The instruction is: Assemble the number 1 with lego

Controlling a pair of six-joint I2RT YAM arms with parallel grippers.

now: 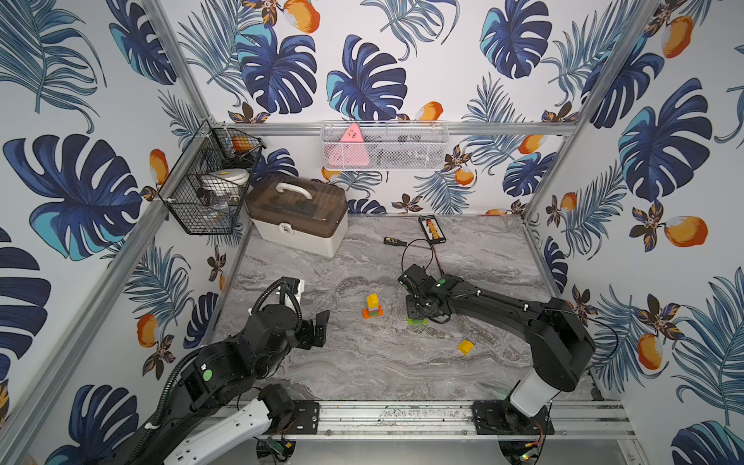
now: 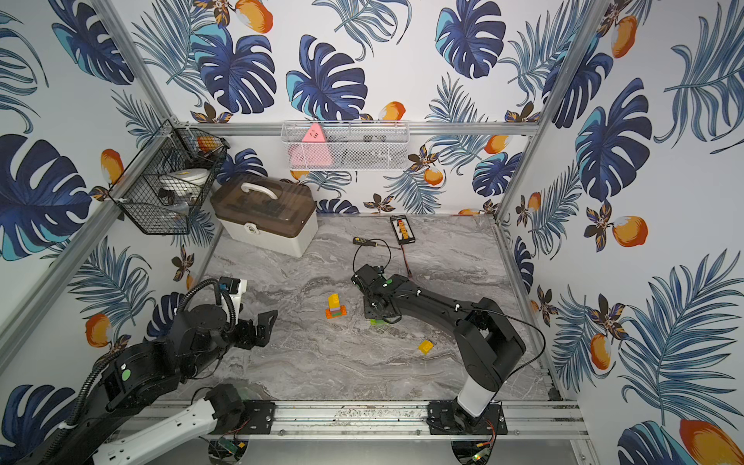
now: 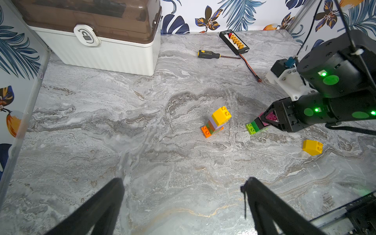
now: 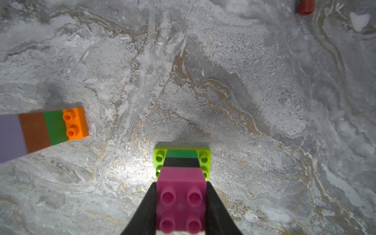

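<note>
On a lime-green base (image 4: 207, 150) in the right wrist view rise a dark green brick (image 4: 182, 154) and a black brick (image 4: 181, 162), topped by a magenta brick (image 4: 181, 209). My right gripper is shut on the magenta brick, which appears seated on the stack. To the left stands a tower on an orange base (image 3: 206, 131), its top brick yellow (image 3: 221, 115). A loose yellow brick (image 3: 312, 147) lies to the right of the green base. Far from the bricks, my left gripper hangs open and empty over the left part of the table.
A brown-lidded toolbox (image 3: 94, 43) occupies the back left. A screwdriver (image 3: 209, 54) and a black connector board (image 3: 234, 42) lie at the back. The table's left and front areas are clear.
</note>
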